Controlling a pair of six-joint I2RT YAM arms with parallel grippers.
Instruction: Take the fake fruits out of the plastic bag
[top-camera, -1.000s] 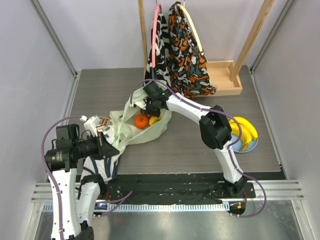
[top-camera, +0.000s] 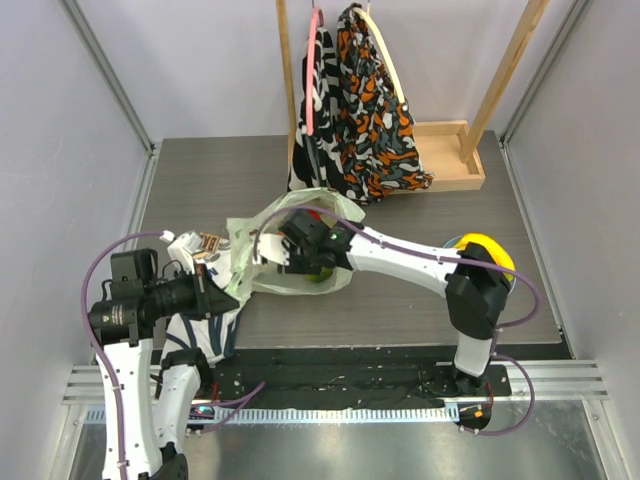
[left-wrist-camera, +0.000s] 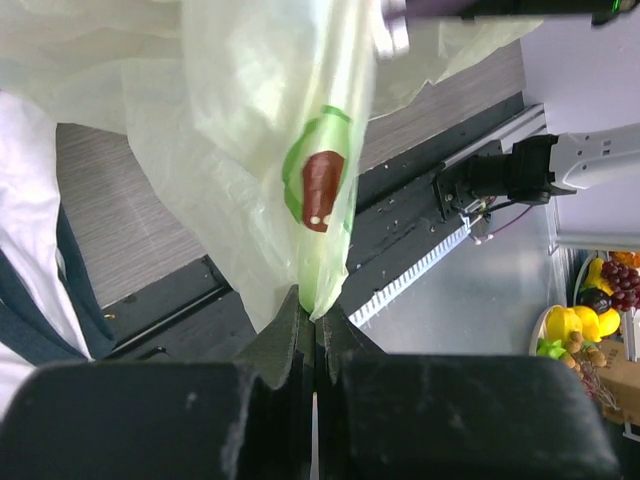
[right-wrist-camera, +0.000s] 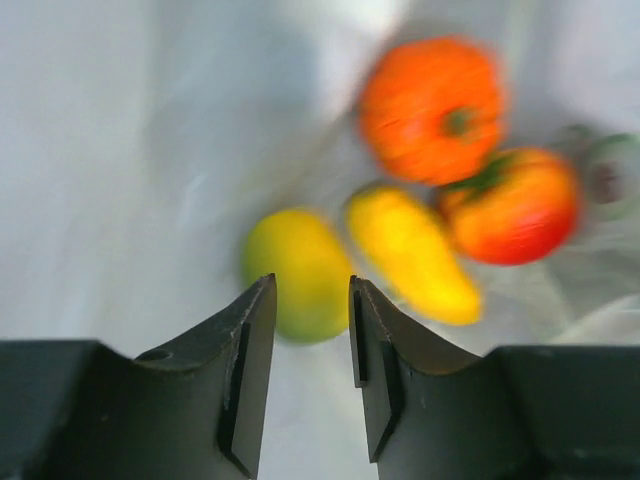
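The pale plastic bag (top-camera: 255, 280) lies open mid-table. My left gripper is shut on the edge of the bag at its left end. My right gripper is inside the bag, part open, fingertips near a yellow-green fruit (right-wrist-camera: 295, 260), nothing visibly between them. Beside that lie an orange pumpkin (right-wrist-camera: 430, 105), a red tomato (right-wrist-camera: 515, 205) and a yellow oblong fruit (right-wrist-camera: 410, 250), all blurred. From above, the right arm covers most of the bag's contents.
A blue plate with bananas (top-camera: 485, 250) is at the right, partly behind the right arm. Hanging cloth bags on a wooden stand (top-camera: 450, 155) fill the back. Striped cloth (top-camera: 195, 335) lies under the left arm.
My right gripper has come toward the front of the table within the bag, and the bag's right side has shifted frontward with it. The left arm has stayed put.
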